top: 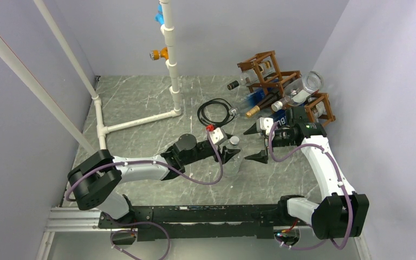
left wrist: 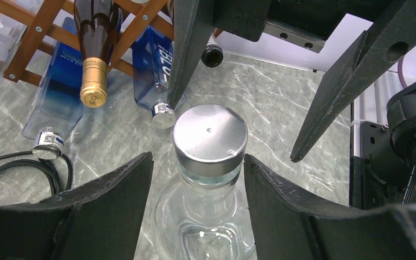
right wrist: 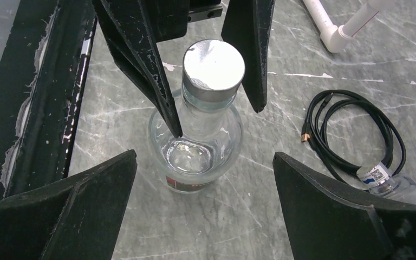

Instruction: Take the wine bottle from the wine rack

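A clear glass bottle with a silver cap (top: 232, 169) stands upright on the grey marbled floor, off the wooden wine rack (top: 255, 58). My left gripper has its fingers on either side of the bottle's neck, just below the cap. In the left wrist view its right finger (left wrist: 273, 187) sits close against the neck, while a gap shows at its left finger (left wrist: 123, 187), so it is partly open. To the right, my right gripper (top: 246, 145) stands open, facing the same bottle, with nothing between its fingers.
Several bottles lie in the rack, among them a dark one with a gold top (left wrist: 93, 81) and a clear one (top: 303, 89). A coiled black cable (top: 202, 115) lies on the floor. White pipes (top: 141, 120) run along the left and back.
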